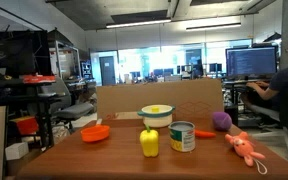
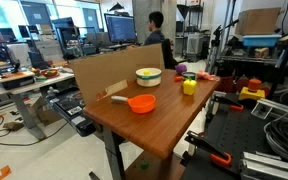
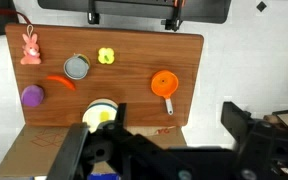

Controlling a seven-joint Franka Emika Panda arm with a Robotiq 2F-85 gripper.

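My gripper hangs high above the brown table (image 3: 134, 75), its dark fingers wide apart at the bottom of the wrist view and nothing visible between them. Below lie an orange pan (image 3: 165, 84) with a pale-ended handle, a yellow pepper-like toy (image 3: 106, 54) and a grey-lidded can (image 3: 77, 66). A whitish pot (image 1: 157, 118) holds something yellow and stands toward the cardboard side. Also on the table are an orange-red carrot-like piece (image 3: 60, 80), a purple ball (image 3: 32, 96) and a pink plush toy (image 3: 30, 47). Neither exterior view shows the gripper.
A cardboard panel (image 1: 124, 100) stands upright along one table edge, behind the pot. Bare tabletop lies between the pan and the yellow toy. Beyond the table, a person (image 1: 286, 85) sits at a desk with a monitor (image 1: 252, 62). Cables and dark equipment (image 2: 246, 145) lie beside the table.
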